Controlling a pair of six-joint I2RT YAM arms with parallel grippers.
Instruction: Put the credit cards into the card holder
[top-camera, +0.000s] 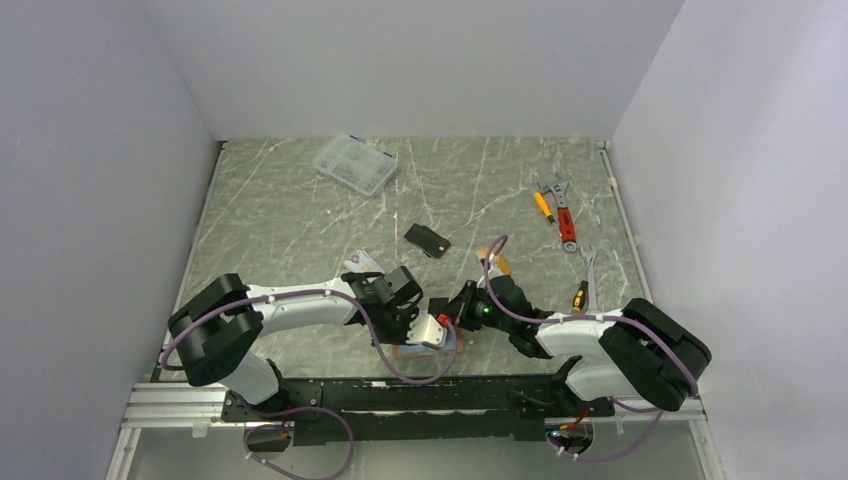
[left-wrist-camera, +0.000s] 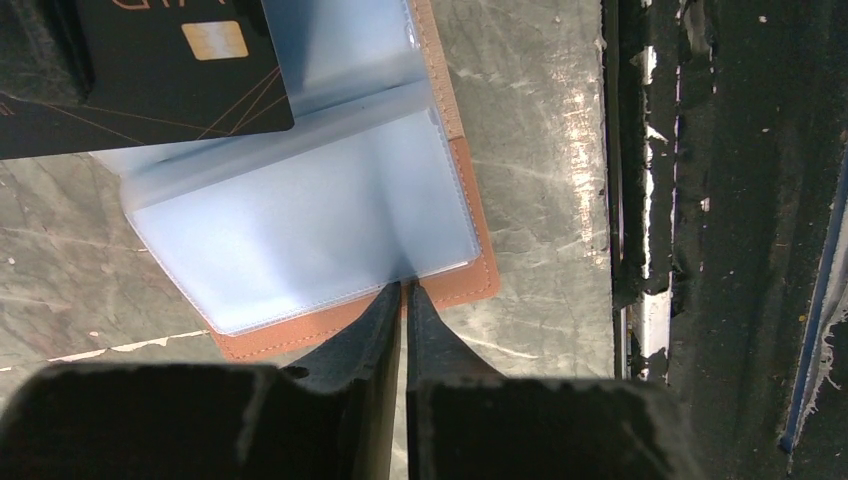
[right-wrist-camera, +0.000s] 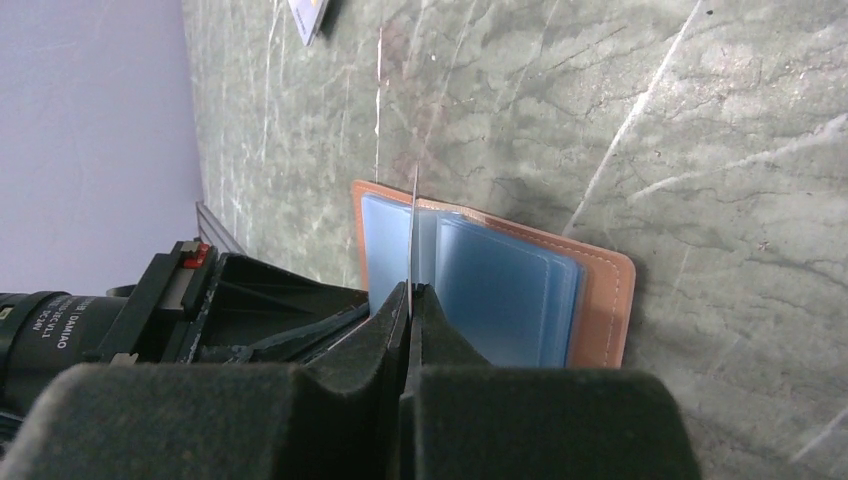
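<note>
The brown card holder (left-wrist-camera: 475, 215) lies open near the table's front edge, its clear bluish sleeves (left-wrist-camera: 310, 215) facing up. At its brown border my left gripper has its fingertips only a narrow gap apart; whether a sleeve edge lies between them is unclear. In the left wrist view a black credit card (left-wrist-camera: 170, 80) with a gold chip hangs over the sleeves, a dark finger of my right gripper across it. Edge-on, that card is a thin line rising from my right gripper, shut on it above the sleeves. Both fingertip pairs are hard to make out from above.
Dark cards (top-camera: 428, 240) lie mid-table, a white card (top-camera: 362, 262) to their left and an orange card (top-camera: 497, 262) to their right. A clear box (top-camera: 356, 165) stands at the back; several tools, including a red-handled wrench (top-camera: 566, 225), lie at the right.
</note>
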